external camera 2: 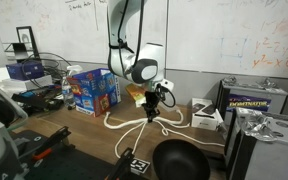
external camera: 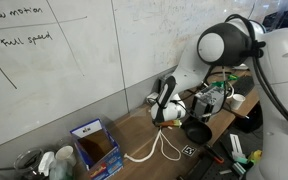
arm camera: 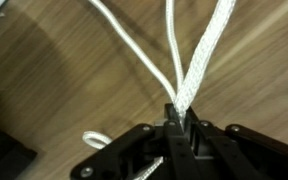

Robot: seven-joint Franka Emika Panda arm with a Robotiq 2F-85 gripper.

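Note:
A white rope (arm camera: 209, 45) runs between the fingers of my gripper in the wrist view, and the fingers are shut on it. Several strands fan out beyond the fingertips, and a bent loop shows beside the fingers at lower left. In exterior view 2 the rope (external camera 2: 124, 123) lies spread over the wooden table, with strands to both sides of the gripper. From exterior view 1, the gripper (external camera: 162, 125) is low over the table and the rope (external camera: 144, 156) trails toward the front; the arm partly hides the grip.
A black pan (external camera 2: 181, 162) sits close to the rope on the right. A blue and red box (external camera: 99, 148) stands at the left. Grey metal appliances (external camera 2: 256, 130) take up the right side, and the whiteboard (external camera 2: 194, 45) closes off the back.

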